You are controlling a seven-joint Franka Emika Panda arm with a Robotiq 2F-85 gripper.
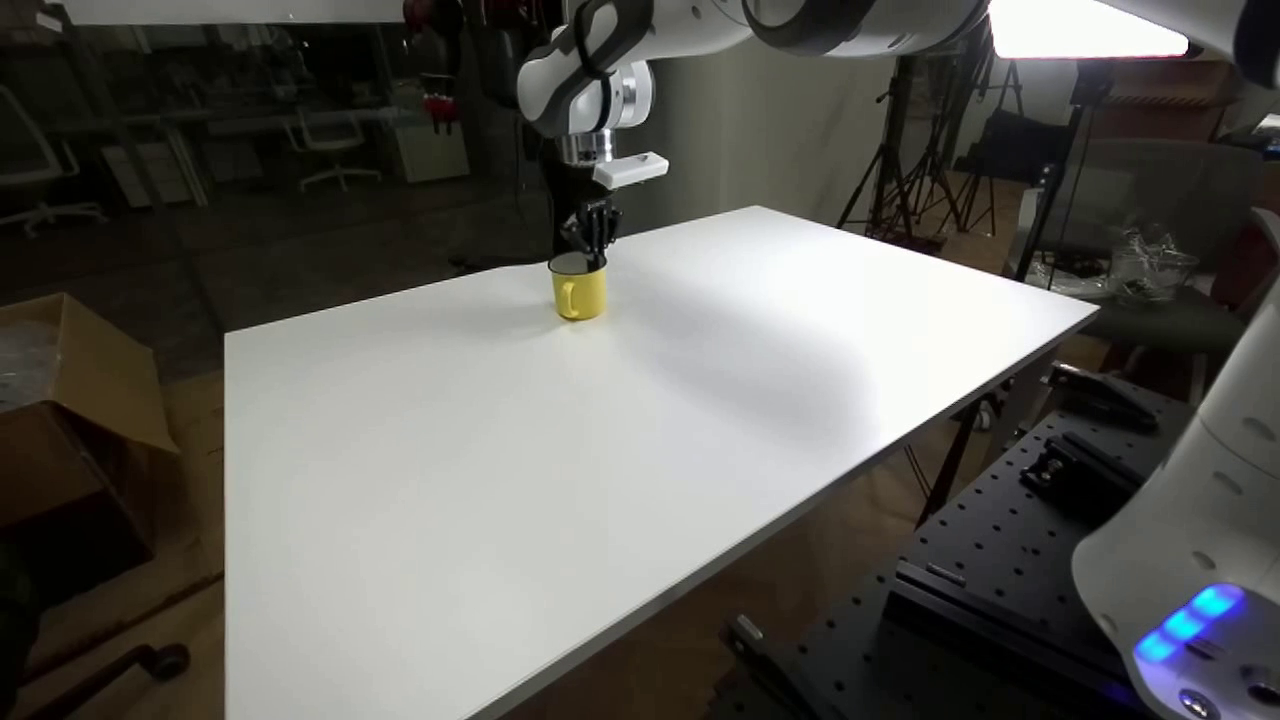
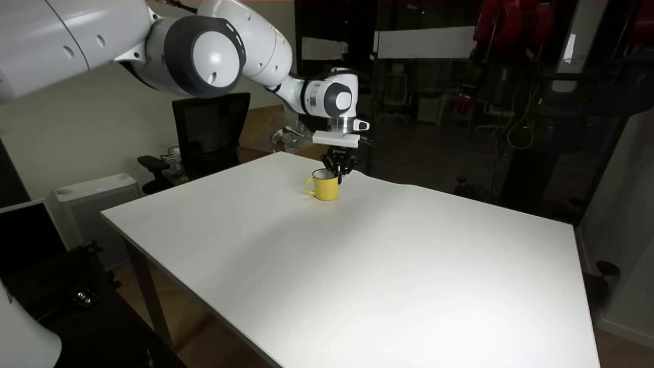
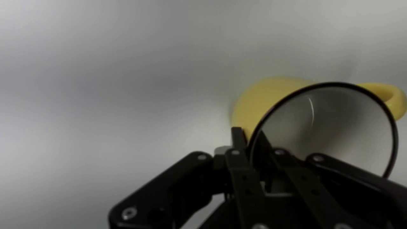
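A yellow mug (image 1: 583, 298) with a dark rim and pale inside stands upright at the far edge of the white table (image 1: 504, 480). My gripper is shut on the mug's wall, one finger (image 3: 238, 139) outside it and the other inside the rim. In the wrist view the mug (image 3: 253, 101) fills the right side, its handle pointing right. From the second exterior view, the gripper (image 2: 339, 175) sits over the rim on the side opposite the handle. The mug's base appears to rest on the table, though a slight lift cannot be ruled out.
The rest of the tabletop (image 2: 398, 276) is bare. Close behind the mug runs the table's far edge. An open cardboard box (image 1: 84, 384) lies off the table's left side.
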